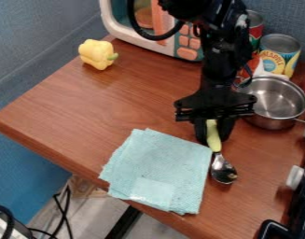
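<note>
My black gripper (212,123) is low over the table, right of a folded light blue cloth (158,169). Its fingers are around the pale yellow-green handle of a spoon (223,171), whose metal bowl lies toward the front. Whether the fingers are closed on the handle is hard to see, as the gripper's body hides them.
A steel pot (278,99) stands right of the gripper, cans (278,53) behind it. A toy microwave (142,28) is at the back, a yellow pepper (97,53) at back left. Stove controls (293,191) edge the right. The table's left half is clear except for the yellow pepper and part of the cloth.
</note>
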